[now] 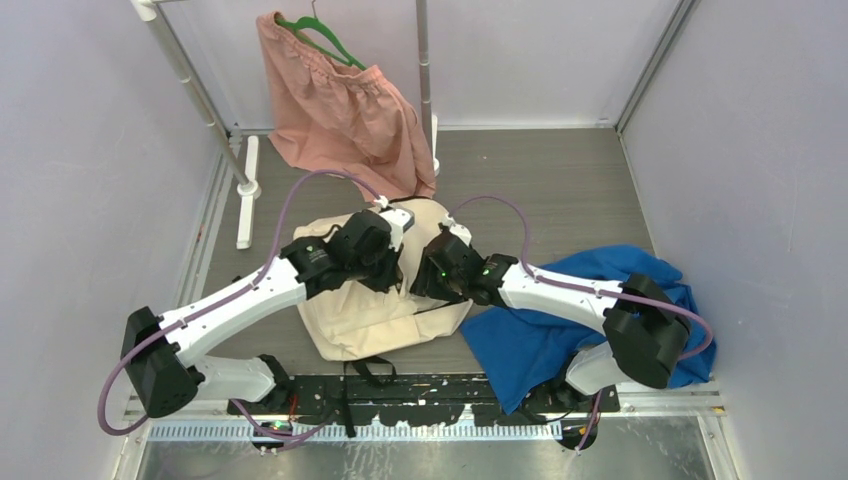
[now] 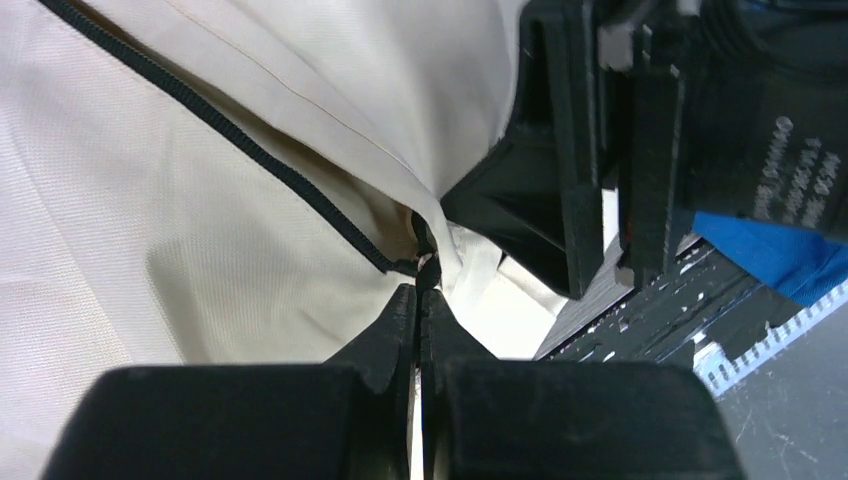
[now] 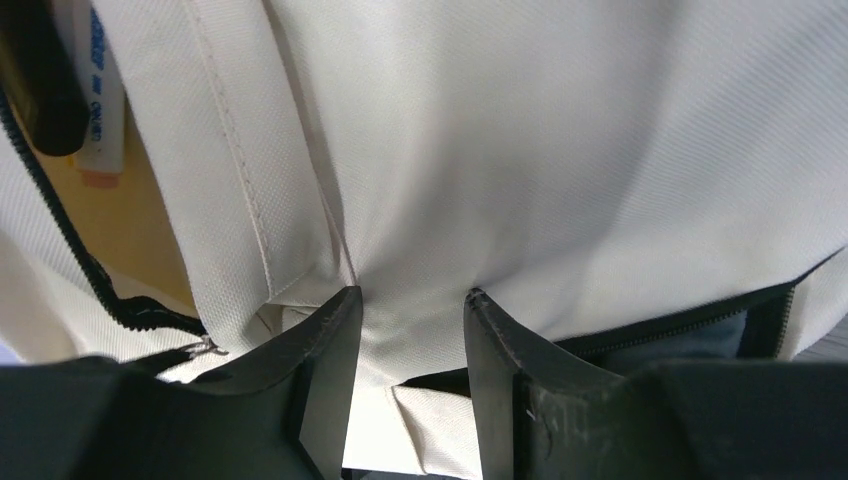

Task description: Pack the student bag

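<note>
The cream bag (image 1: 345,325) lies flat on the floor under both arms. My left gripper is shut at the end of the bag's black zipper (image 2: 250,148), with a small dark zipper pull (image 2: 428,270) at its fingertips. The zipper's slit gapes beyond it. Close beside it, my right gripper has its fingers apart above the cream cloth, with no fold clearly pinched. Through an opening in the right wrist view show a black object (image 3: 50,90) and a white stick (image 3: 100,115) with printed letters.
Blue cloth (image 1: 520,345) lies to the right, under the right arm. Pink cloth (image 1: 345,120) hangs on a green hanger (image 1: 325,35) from a rack at the back. Bare floor (image 1: 540,185) shows at the back right. A black strap (image 1: 370,372) trails at the front.
</note>
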